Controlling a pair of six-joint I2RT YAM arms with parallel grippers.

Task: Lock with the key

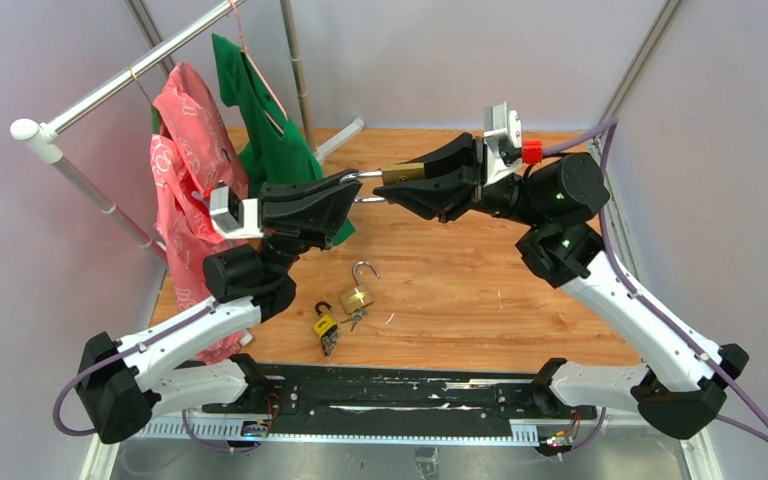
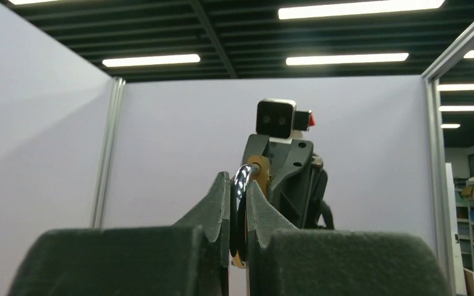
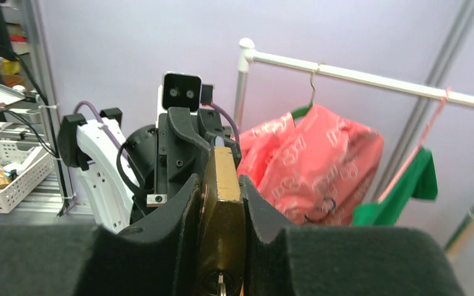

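Note:
In the top view a brass padlock [image 1: 403,172] is held aloft between the grippers. My right gripper is shut on its body, which fills the space between the fingers in the right wrist view. My left gripper is shut on the steel shackle [image 2: 244,172], facing the right gripper. On the table below lie an open brass padlock [image 1: 356,298] with keys [image 1: 355,318] beside it, and a yellow padlock [image 1: 324,325] with keys.
A clothes rack [image 1: 100,99] with a pink garment [image 1: 185,150] and green garment [image 1: 270,140] stands at the left. The wooden table [image 1: 500,290] is clear at the right. Pale walls surround it.

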